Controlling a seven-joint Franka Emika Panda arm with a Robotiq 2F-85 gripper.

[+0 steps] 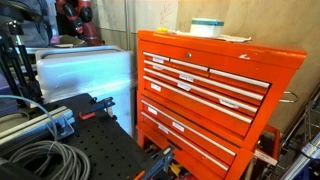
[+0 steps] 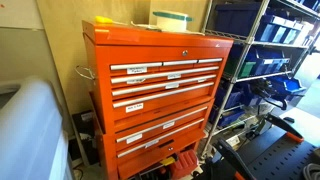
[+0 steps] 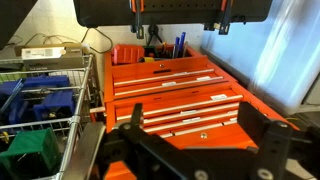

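Observation:
A red tool chest [image 2: 155, 95] with several silver-trimmed, labelled drawers stands beyond the black tabletop. Its drawers look closed in exterior view 1, where the chest [image 1: 215, 95] fills the middle. From the wrist camera the scene is upside down, with the drawer fronts [image 3: 180, 95] facing the camera. My gripper shows at the bottom of that view, its dark fingers spread apart, with nothing visible between them. It appears clear of the chest. I cannot make out the gripper in either exterior view.
A white round container [image 2: 171, 20] rests on the chest's top. Loose tools [image 3: 180, 46] lie low at the chest's base. Clamps [image 1: 157, 163] stick out from the black table's edge [image 1: 110, 140]. Wire shelving with blue bins [image 2: 235, 20] stands beside the chest.

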